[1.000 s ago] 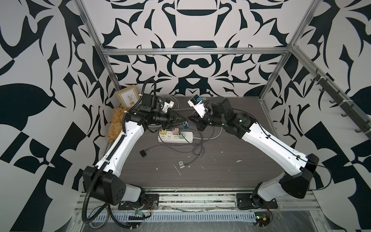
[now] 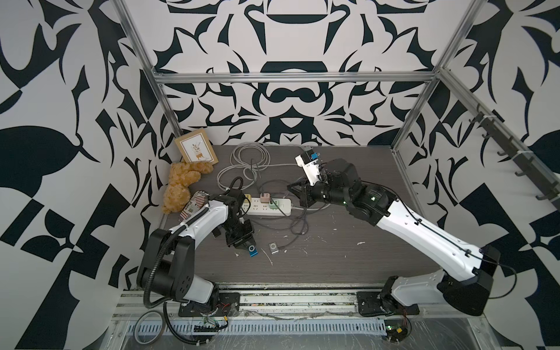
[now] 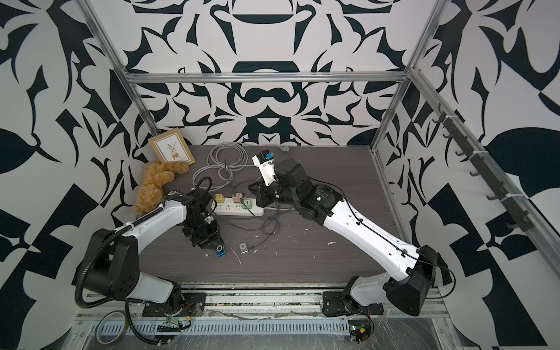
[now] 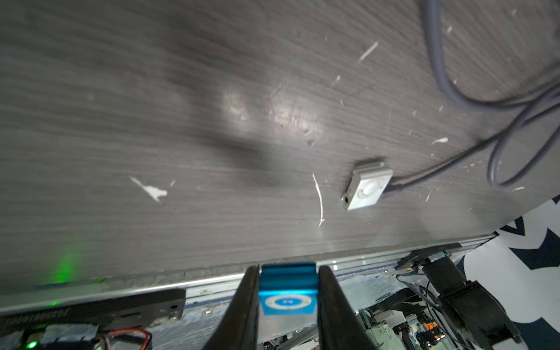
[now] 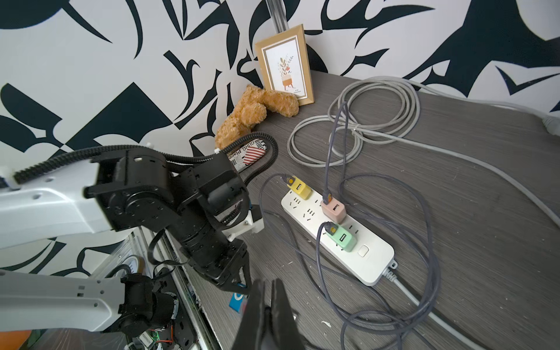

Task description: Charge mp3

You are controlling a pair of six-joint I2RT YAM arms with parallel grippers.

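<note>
A blue mp3 player [image 4: 288, 294] is pinched between the fingertips of my left gripper, which is shut on it. In the top left view this blue player [image 2: 252, 250] hangs over the front left of the table. A silver mp3 player [image 4: 368, 185] lies to its right, joined to a grey cable [image 4: 443, 166]. My right gripper is shut, and nothing shows between its fingers; it stands above the right end of the white power strip [image 2: 284, 211]. Yellow [image 5: 299, 187], pink [image 5: 333, 208] and green [image 5: 343, 236] adapters sit on the strip, each with a cable attached.
Grey cable loops [image 5: 428, 274] spread around the strip's right end, and a coiled white cord [image 2: 250, 157] lies behind it. A teddy bear [image 2: 178, 185] and picture frame [image 2: 197, 145] occupy the back left. The table's right side is clear.
My left gripper has swung from over the strip toward the front of the table, carrying the blue player. The right arm moved slightly right.
</note>
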